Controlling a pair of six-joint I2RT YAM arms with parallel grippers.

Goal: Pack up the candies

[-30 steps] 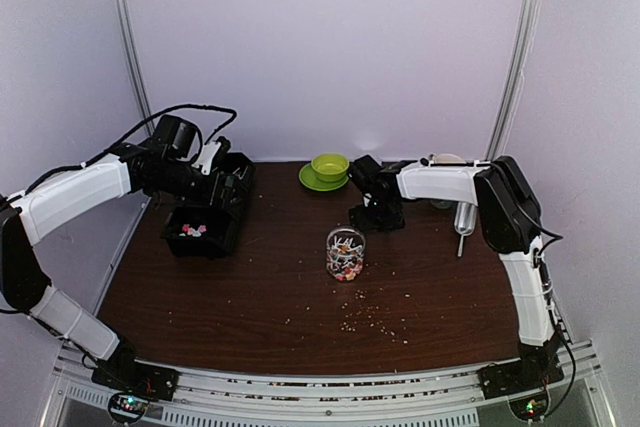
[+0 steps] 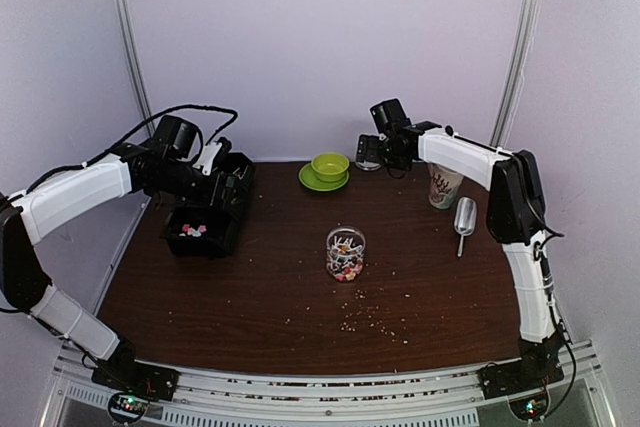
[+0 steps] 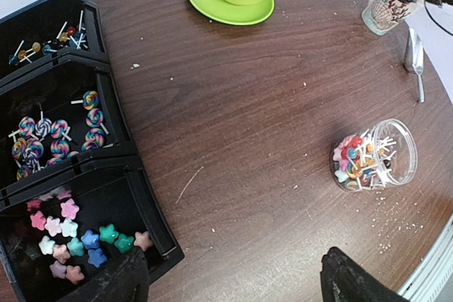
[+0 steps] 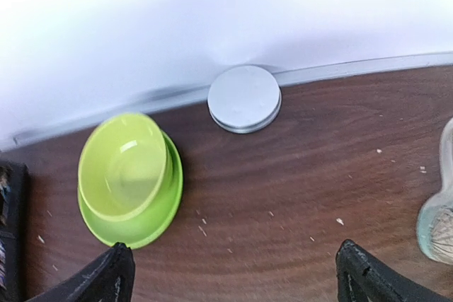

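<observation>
A clear jar (image 2: 345, 255) of mixed lollipops and star candies stands open at mid table, also seen in the left wrist view (image 3: 361, 160). A black three-compartment box (image 3: 163, 252) holds small lollipops, swirl lollipops and star candies (image 3: 69, 209). My left gripper hangs over the box, its fingers apart with nothing between them. My right gripper is raised at the back right, open and empty, facing a white round lid (image 4: 243, 95) at the back edge.
A green bowl (image 2: 329, 164) on a plate (image 2: 310, 181) is at the back. A cup (image 2: 444, 189) and metal scoop (image 2: 465, 222) stand at the right. Crumbs are scattered in front of the jar; the front table is otherwise clear.
My right gripper has risen from low beside the jar toward the back, above the lid. The left arm shows no visible movement in the top view.
</observation>
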